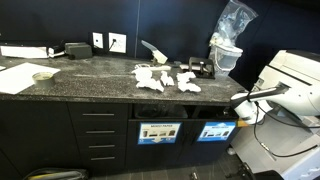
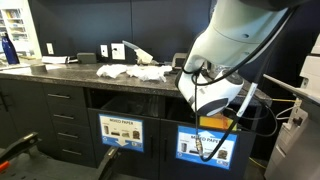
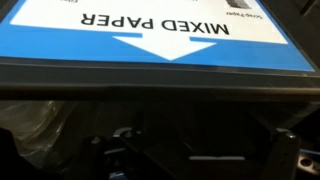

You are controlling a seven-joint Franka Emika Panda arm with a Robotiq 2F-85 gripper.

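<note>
Open and with nothing visible between its fingers, my gripper hangs over a dark bin opening, its dark fingers at the lower left and lower right of the wrist view. The blue-and-white mixed paper sign is upside down along the top there. In exterior view 1 the arm reaches in from the right to the counter front, above the right-hand sign. Its gripper is mostly dark and hard to make out. White crumpled pieces lie in a loose group on the dark counter.
A left-hand sign marks another opening. Clear plastic shows at the left of the wrist view. A round tin, a dark box and a clear bagged container stand on the counter. Its left half is mostly clear.
</note>
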